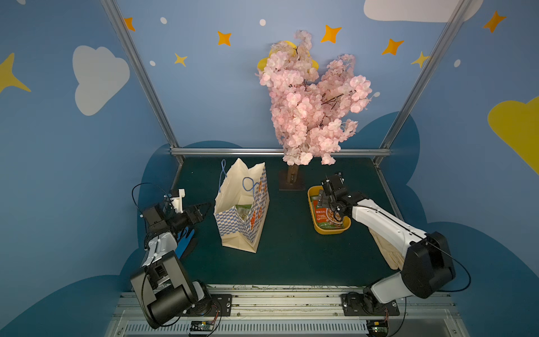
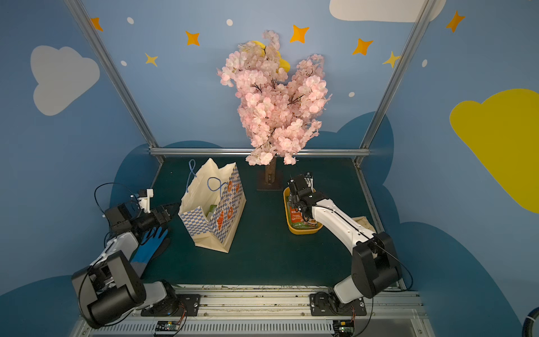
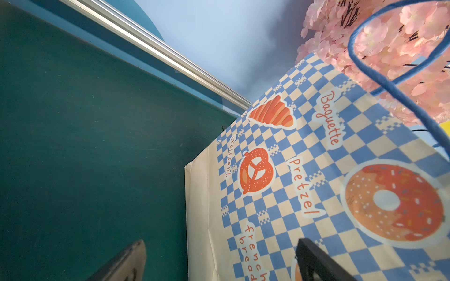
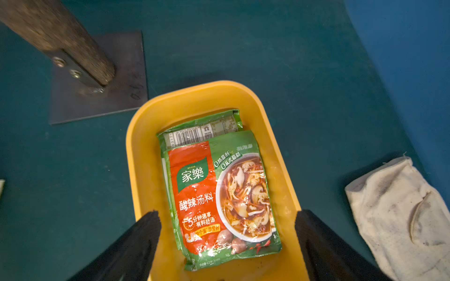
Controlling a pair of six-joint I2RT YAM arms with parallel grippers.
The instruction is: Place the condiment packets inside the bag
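The paper bag (image 1: pixel 258 224), cream with blue checks, stands upright and open on the left half of the table; a green packet (image 1: pixel 243 211) lies inside. In the yellow basket (image 4: pixel 133 187) at the right, a red and green condiment packet (image 4: pixel 201 173) rests on top of another packet (image 4: pixel 225 122). Over this basket is my right gripper, open, its fingers to either side of the packet's lower part in the right wrist view, nothing held. My left gripper stands open and empty at the bag's left side, facing the printed panel.
A pink blossom tree on a metal base (image 4: pixel 98 107) stands behind, between bag and basket. A blue glove (image 2: pixel 148 244) lies under the left arm, a pale glove (image 4: pixel 403 215) right of the basket. Between bag and basket the table is bare.
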